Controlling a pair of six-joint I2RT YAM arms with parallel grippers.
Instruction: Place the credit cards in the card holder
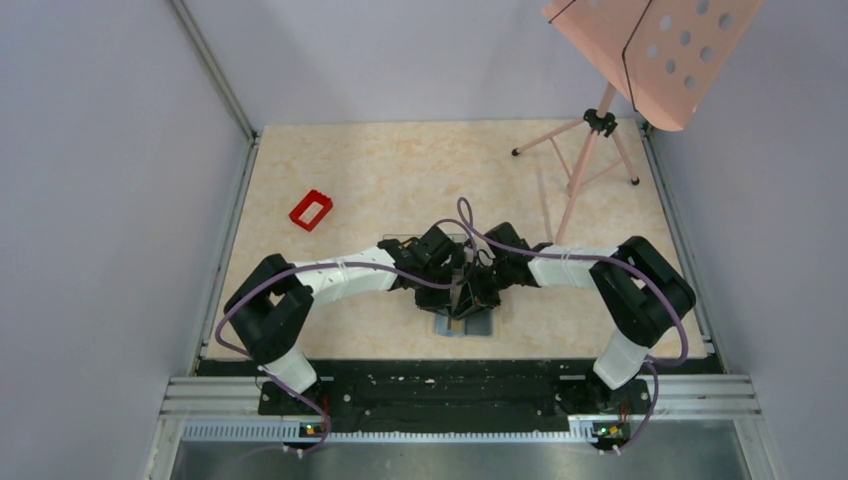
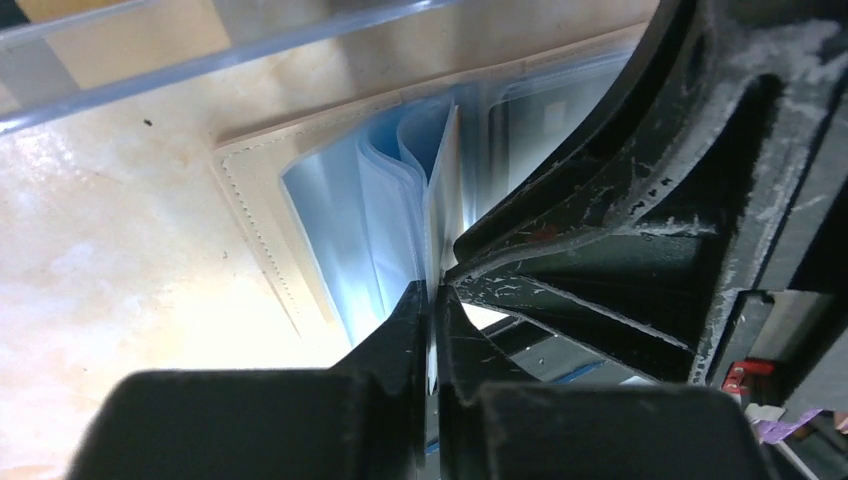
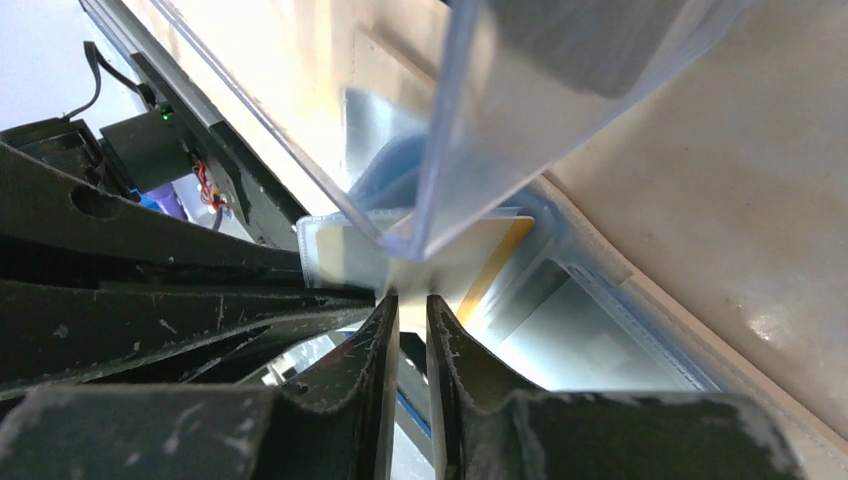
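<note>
The card holder (image 1: 481,323), with a light border and clear bluish sleeves, lies flat near the table's front, partly hidden beneath both arms. In the left wrist view its sleeves (image 2: 330,215) stand bent up. My left gripper is shut at their raised edge; whether its fingers pinch that thin edge is unclear. A card with a yellow stripe (image 3: 497,265) shows through a clear sleeve in the right wrist view. Right at its lower edge, my right gripper has a narrow gap between its fingertips, with no card seen gripped there.
A clear box (image 3: 450,130) stands just behind the holder, close to both grippers. At the back left lies a red box (image 1: 311,210). A pink tripod (image 1: 590,150) occupies the back right; the table's back middle is bare.
</note>
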